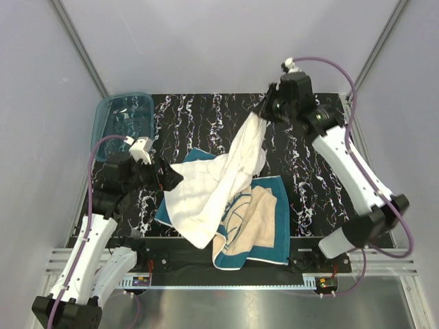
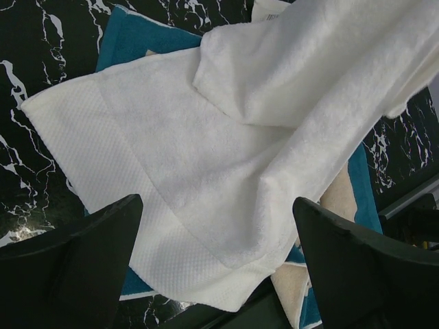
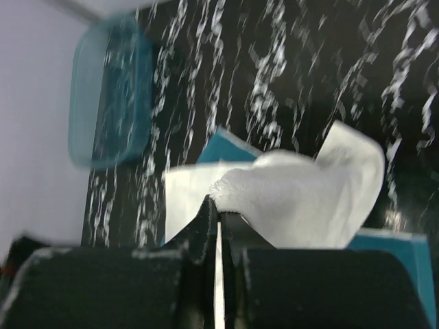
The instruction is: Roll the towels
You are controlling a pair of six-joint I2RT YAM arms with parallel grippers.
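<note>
A white towel [image 1: 195, 188] lies crumpled over a teal-and-tan towel [image 1: 274, 219] at the front middle of the table. One end of the white cloth rises to my right gripper [image 1: 258, 114], which is shut on it; in the right wrist view the white towel [image 3: 295, 199] runs out from between the closed fingertips. Beside the towels' left edge is my left gripper [image 1: 171, 179]. Its fingers [image 2: 75, 253] stand wide apart in the left wrist view, above the white towel [image 2: 185, 157], with nothing held. Much of the teal-and-tan towel is covered.
An empty translucent teal bin [image 1: 123, 118] stands at the back left. The dark marbled table [image 1: 199, 120] is otherwise bare at the back and on the right. The teal-and-tan towel hangs slightly over the front edge.
</note>
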